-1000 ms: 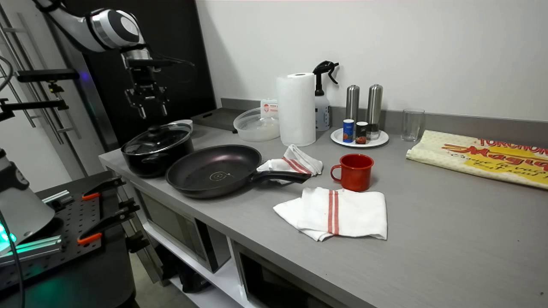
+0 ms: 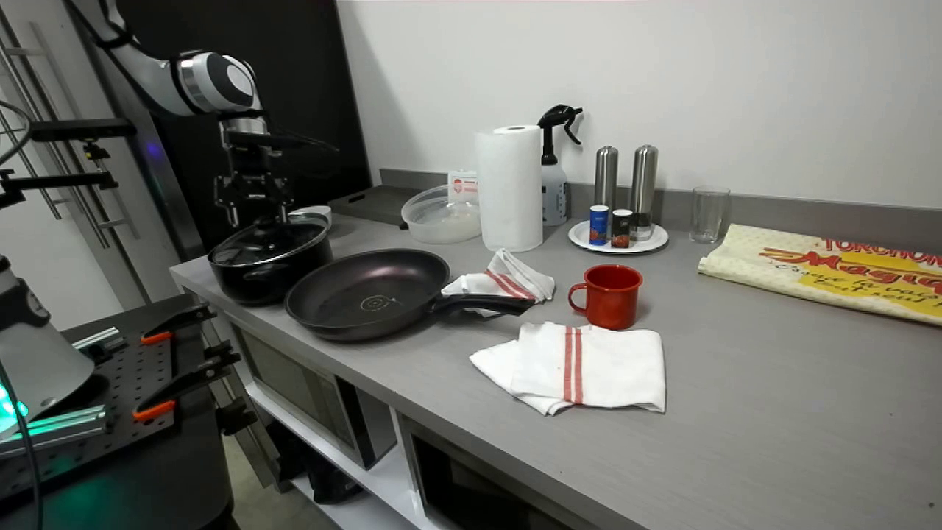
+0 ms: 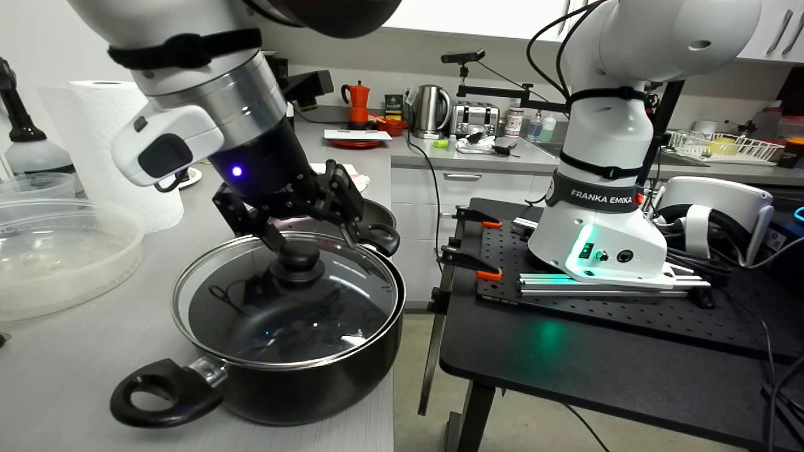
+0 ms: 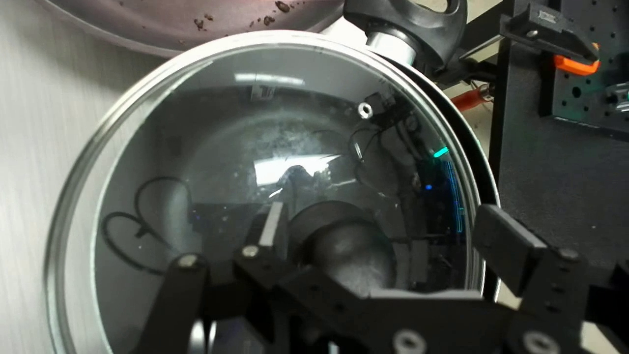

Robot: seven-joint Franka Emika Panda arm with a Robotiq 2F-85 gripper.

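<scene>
A black pot (image 3: 316,392) stands at the counter's end under a glass lid (image 3: 226,309) with a steel rim. The lid sits a little off centre, and some of the pot's rim shows past it in the wrist view. In its middle is a round black knob (image 3: 299,258). My gripper is open and points down over the lid, its fingers (image 4: 272,227) spread on either side of the knob (image 4: 354,250). Nothing is clamped between them. From exterior view 1, the gripper (image 2: 258,217) appears just above the lid (image 2: 269,247).
A frying pan (image 2: 371,296) stands right beside the pot. Behind are a clear plastic tub (image 2: 437,221) and a paper towel roll (image 2: 510,190). A red mug (image 2: 611,297) and a folded towel (image 2: 609,362) lie farther off. The counter's right part is largely clear.
My gripper has come down from well above the pot to knob height, and it now hangs more upright. The pot, lid and other objects have stayed in place.
</scene>
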